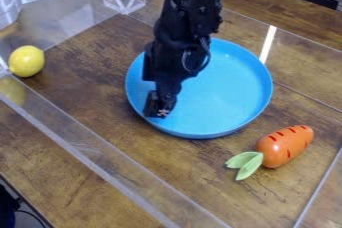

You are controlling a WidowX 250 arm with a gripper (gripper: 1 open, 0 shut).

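My black gripper [160,84] reaches down from the top of the view over the left half of a round blue plate [225,102]. Its fingertips are low, at or just above the plate's surface. It is dark and seen partly end-on, so what lies between the fingers is hard to make out. A toy carrot [283,146] with a pale green top lies on the table to the lower right of the plate, apart from it.
A yellow lemon-like ball [26,61] sits at the far left. The wooden table [120,187] is clear in front of the plate. Clear strips run along the left side, and a cable shows at the bottom-left corner.
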